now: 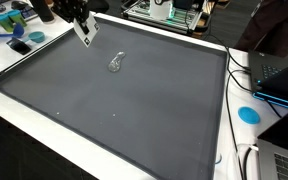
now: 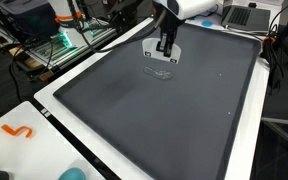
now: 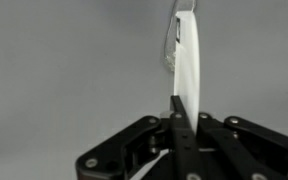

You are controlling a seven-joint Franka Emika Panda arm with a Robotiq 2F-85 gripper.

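Observation:
My gripper is shut on a thin white card point(image 3: 188, 68), which shows almost edge-on in the wrist view. In exterior view 2 the card point(image 2: 171, 59) hangs below the black fingers point(image 2: 166, 40), flat side toward that camera, with small dark holes in it. A clear plastic item point(image 1: 115, 62), spoon-like in outline, lies on the grey board point(image 1: 134, 105). The card is near that clear item point(image 2: 157, 72); whether its lower edge touches the board I cannot tell.
Most of the grey board is bare. Small blue and green items point(image 1: 36, 37) lie beyond its left edge. A blue disc point(image 1: 249, 115) and laptops point(image 1: 279, 78) sit at the right. An orange piece point(image 2: 17, 131) rests on the white table in exterior view 2.

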